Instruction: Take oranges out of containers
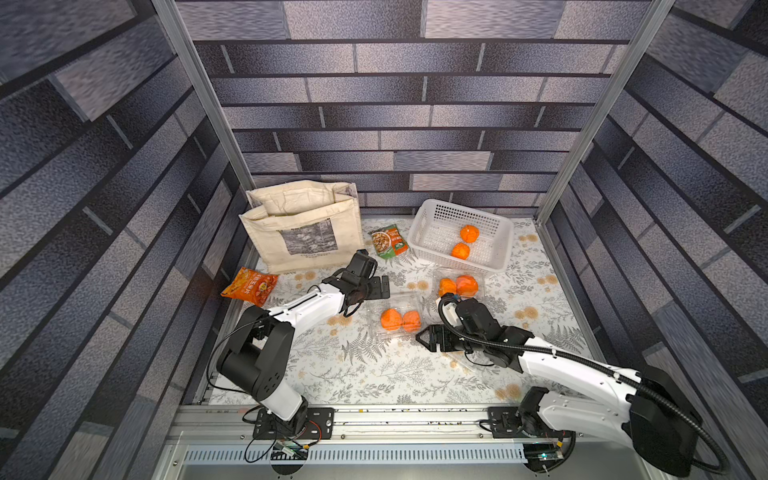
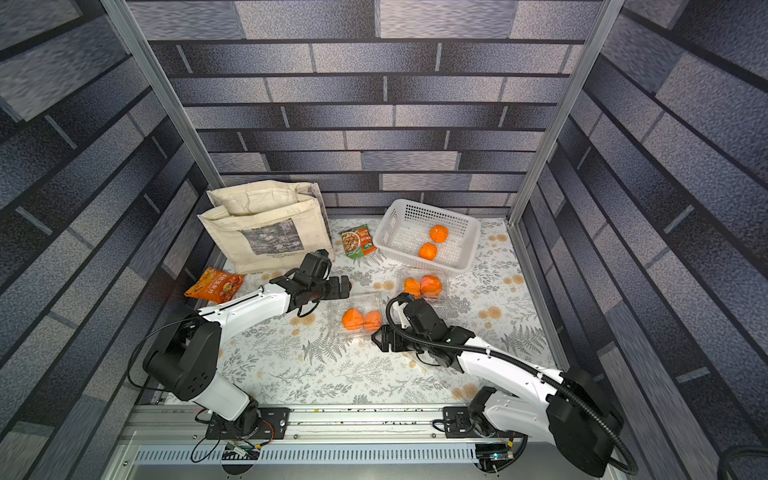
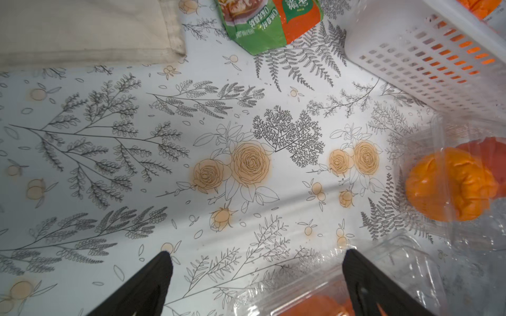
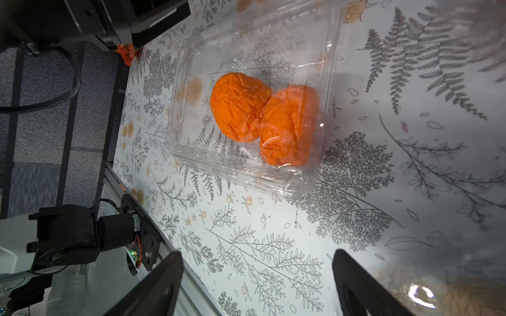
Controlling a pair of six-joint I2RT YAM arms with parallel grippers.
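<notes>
A clear plastic container lies mid-table with two oranges in it, seen through the plastic. Behind and to its right is another clear container, holding an orange and a redder round fruit. Two more oranges lie in the white basket. My left gripper is open and empty, just behind and left of the front container. Near that container's front right corner, my right gripper has its fingers apart with nothing between them.
A cream tote bag stands at back left, with a green-orange packet to its right. An orange snack bag lies at far left. Clear plastic glints beside my right gripper. The front table is mostly clear.
</notes>
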